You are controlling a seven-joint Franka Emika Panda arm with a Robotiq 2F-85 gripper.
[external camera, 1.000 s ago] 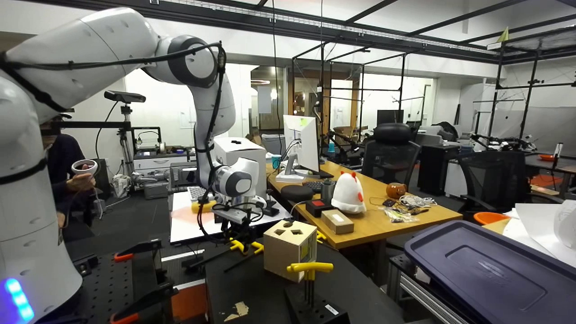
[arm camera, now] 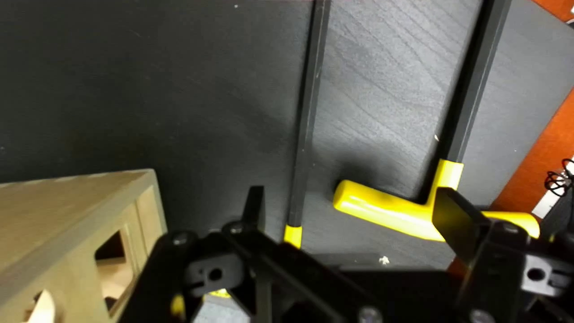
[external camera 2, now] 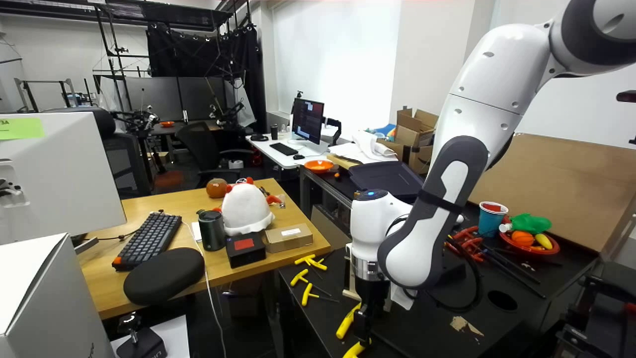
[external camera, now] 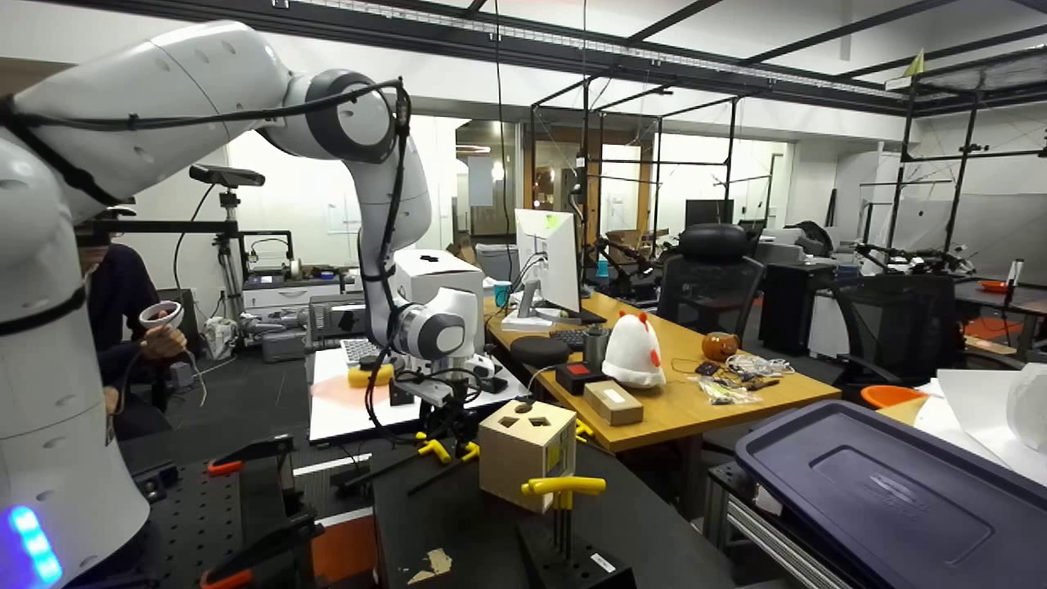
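Observation:
My gripper stands open above the black tabletop, with clear space between its fingers. In the wrist view, a yellow T-handled hex key (arm camera: 390, 211) lies partly in that space, its black shaft running away from me; the right finger (arm camera: 456, 220) covers part of the handle. Beside the left finger (arm camera: 255, 207) passes the shaft of a second hex key (arm camera: 305, 140), whose handle is mostly hidden beneath the gripper. A wooden shape-sorter box (external camera: 527, 450) sits close to the gripper in exterior view 1. Whether the fingers touch the handle is unclear.
A black stand with upright yellow-handled keys (external camera: 564, 485) occupies the near part of the table. Further yellow-handled keys (external camera 2: 299, 277) lie by the table edge. The wooden desk (external camera 2: 179, 206) adjoins, holding a keyboard and a white plush toy. Tabletop with yellow-handled keys on it lies beyond the box.
Within exterior view 1, my gripper has come down and shifted slightly right toward the wooden box. The box and keys appear unmoved. The person's hand-held controller at left has moved slightly.

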